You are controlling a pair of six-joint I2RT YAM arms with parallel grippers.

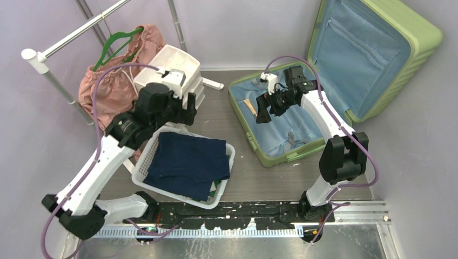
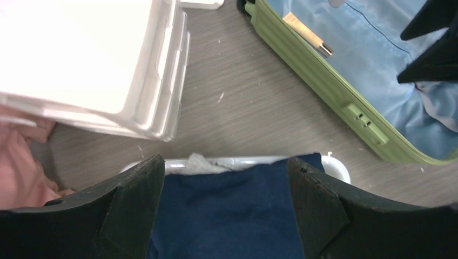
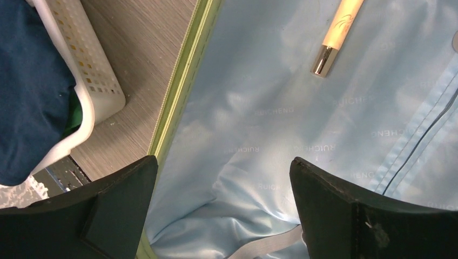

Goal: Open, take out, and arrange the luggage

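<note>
The green suitcase (image 1: 298, 156) lies open at the right, blue-lined, with a tan squeeze tube with a silver cap (image 3: 341, 27) inside near its left edge. My right gripper (image 1: 263, 108) is over the suitcase, open and empty. My left gripper stands apart over the white basket (image 1: 229, 166), fingers spread with nothing held. Folded navy clothing (image 1: 186, 156) fills most of the basket, with some green beneath.
White stacked drawers (image 1: 173, 62) stand behind the basket. A pink garment (image 1: 102, 97) hangs on a green hanger from the rail at the left. Bare floor (image 1: 227, 129) separates drawers and suitcase.
</note>
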